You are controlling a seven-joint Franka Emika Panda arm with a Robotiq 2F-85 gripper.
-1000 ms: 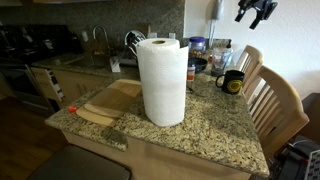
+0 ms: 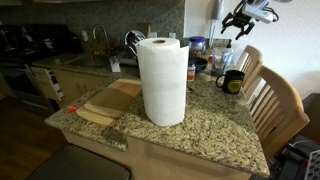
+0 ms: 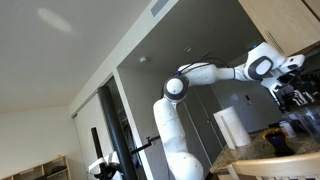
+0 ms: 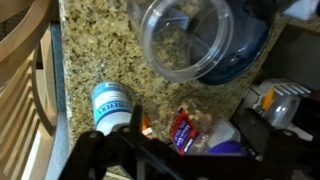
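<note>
My gripper hangs in the air above the far right end of the counter. Its dark fingers reach in from the bottom of the wrist view, spread apart and open, with nothing held between them. Below lie a white bottle with a blue label, a red packet and a large clear container.
A paper towel roll stands upright on the granite counter. Behind it to the right is a black mug. A wooden board lies left, and wooden chairs line the right side. The counter's front right is clear.
Compared with a second ago, my gripper has come lower and a little to the left in exterior view 1. The counter objects have stayed in place.
</note>
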